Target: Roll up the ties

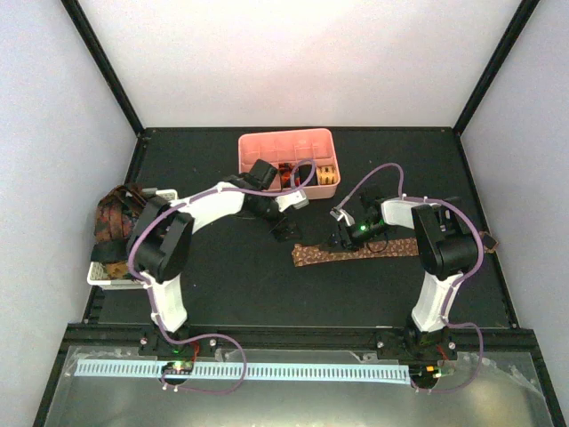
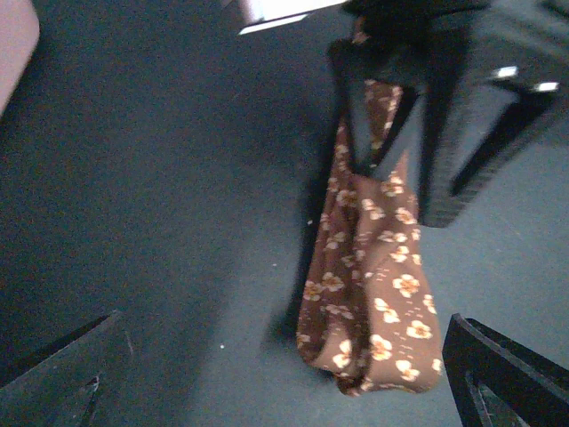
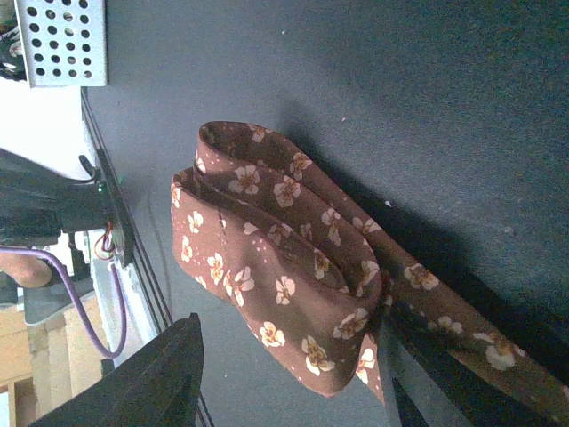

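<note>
A brown tie [image 1: 391,248] with pale flowers lies lengthwise on the dark table, its near left end folded over on itself in a loose, flattened bundle [image 2: 391,302]. My left gripper stands open just beyond that end, with nothing gripped. In the top view the left gripper [image 1: 286,231] is to the upper left of the tie. Over the folded part is my right gripper, its fingers apart. The folded cloth [image 3: 293,285] lies between and ahead of them, and the right-hand finger touches or nearly touches it.
Behind the left gripper, a pink bin [image 1: 283,145] holds several rolled ties [image 1: 326,174]. A white basket [image 1: 116,283] with a heap of dark patterned cloth [image 1: 117,227] stands at the far left. The table's front middle is bare.
</note>
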